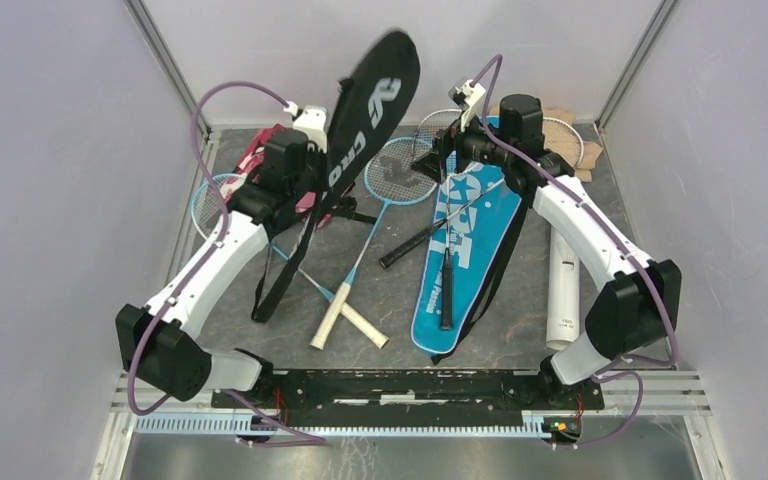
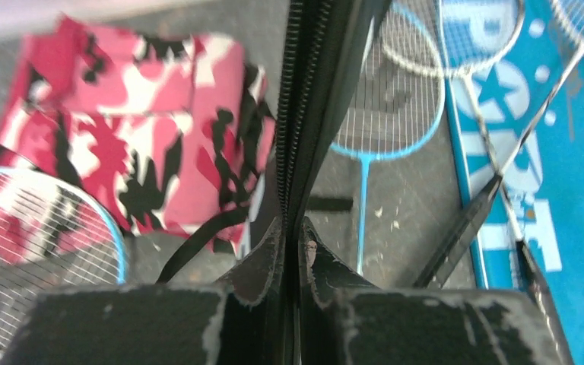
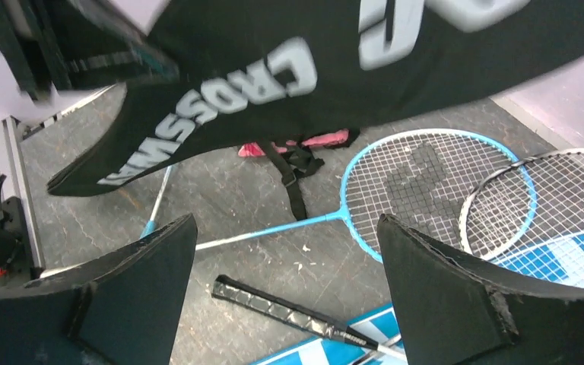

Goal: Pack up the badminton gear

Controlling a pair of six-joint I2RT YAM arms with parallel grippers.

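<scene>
My left gripper is shut on the black Crossway racket bag [image 1: 375, 90], lifted and slanting upright over the floor. My right gripper [image 1: 435, 160] hangs open beside it, over the racket heads, empty between its fingers. Blue-framed rackets [image 1: 370, 240] cross at their pale grips on the left; black-gripped rackets [image 1: 410, 242] lie on the blue bag [image 1: 480, 260]. A pink camouflage bag [image 2: 137, 122] lies below the left gripper, a blue racket head [image 2: 46, 251] beside it.
A white shuttlecock tube [image 1: 562, 290] stands out lying along the right side. Brown cloth or paper [image 1: 590, 155] is at the back right. Walls enclose both sides and the back. Bare grey floor [image 1: 250, 340] shows at the front left.
</scene>
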